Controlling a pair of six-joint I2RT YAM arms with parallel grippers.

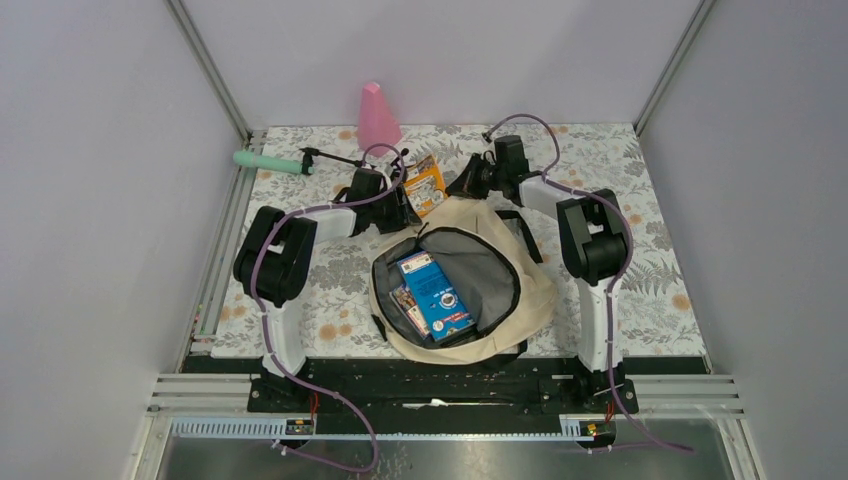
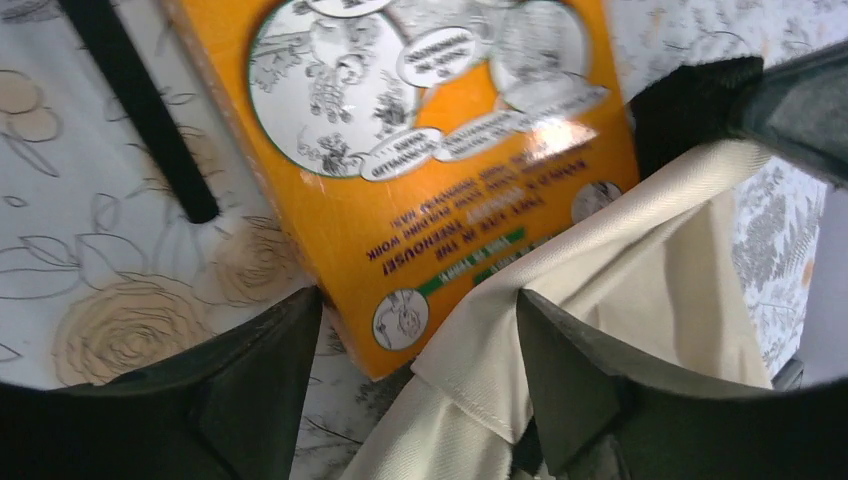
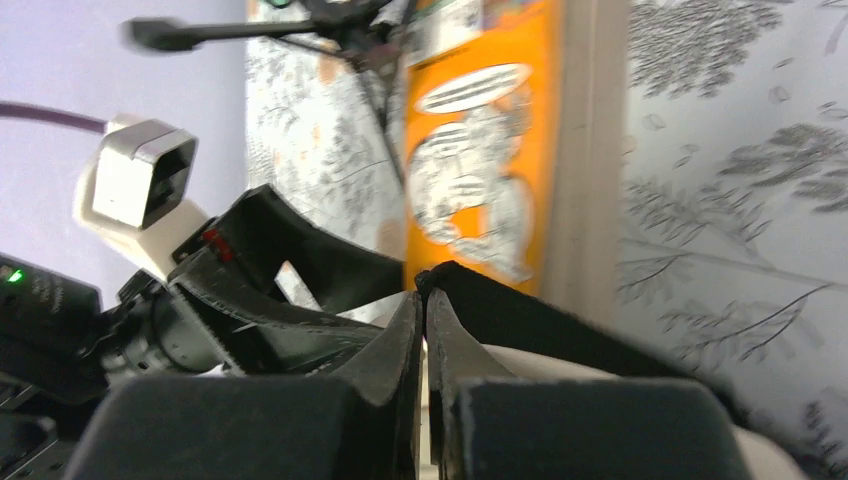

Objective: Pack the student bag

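The beige bag lies open, a blue book inside. An orange book lies flat behind its back rim, seen close in the left wrist view. My left gripper is part open at that book's near corner, beside the beige fabric; whether anything is between its fingers is unclear. My right gripper is shut at the bag's back rim, right of the book; the right wrist view shows dark and beige fabric at its fingertips.
A pink cone-shaped object stands at the back. A mint cylinder on a black rod lies back left. The table's right side is clear.
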